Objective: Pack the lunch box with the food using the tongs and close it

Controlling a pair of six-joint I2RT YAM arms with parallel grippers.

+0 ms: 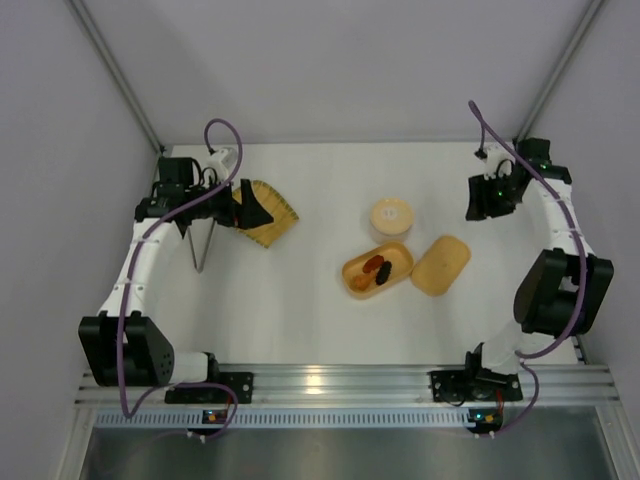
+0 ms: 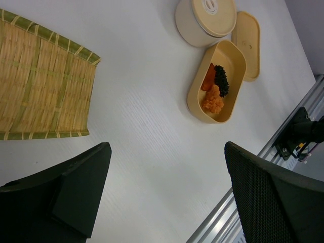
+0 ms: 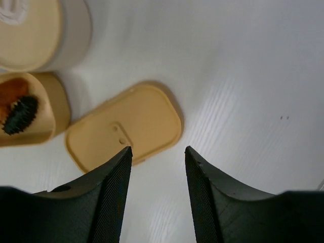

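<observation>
An open tan lunch box [image 1: 352,284] holding orange fried pieces [image 1: 361,282] and a dark green item [image 1: 384,272] sits at mid-table. Right of it, its flat tan lid [image 1: 440,265] lies on the table. Behind the box stands a round cream container [image 1: 392,219] with its lid on. My left gripper is open over the left side, nothing between its fingers. At the right, my right gripper [image 1: 477,212] hovers beyond the flat lid. In the right wrist view its fingers [image 3: 115,190] stand apart, with the flat lid in view past them and nothing held.
A woven bamboo mat [image 1: 268,233] lies under the left gripper. Beside it stands a thin metal rack [image 1: 203,245], partly covered by the left arm. The table's front middle and back centre are bare.
</observation>
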